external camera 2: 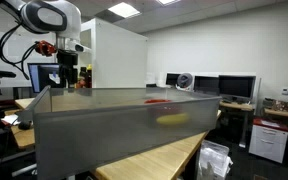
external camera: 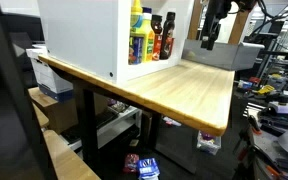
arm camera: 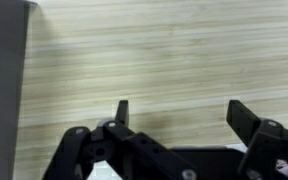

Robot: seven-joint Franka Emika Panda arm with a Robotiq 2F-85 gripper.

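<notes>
My gripper stands open above the pale wood table (arm camera: 154,60), its two dark fingers wide apart with nothing between them. In the first exterior view the gripper (external camera: 209,42) hangs down over the far part of the table (external camera: 174,88), clear of its surface. The second exterior view has the gripper (external camera 2: 68,80) at the left, beyond a long grey bin (external camera 2: 114,135). A red item (external camera 2: 157,100) and a yellow item (external camera 2: 172,118) show dimly at the bin.
Several bottles, among them a blue-and-yellow bottle (external camera: 148,40), stand in a white shelf unit (external camera: 89,35) on the table. The grey bin (external camera: 210,54) is at the table's far end. Bare wood lies between. Small boxes (external camera: 148,168) are on the floor.
</notes>
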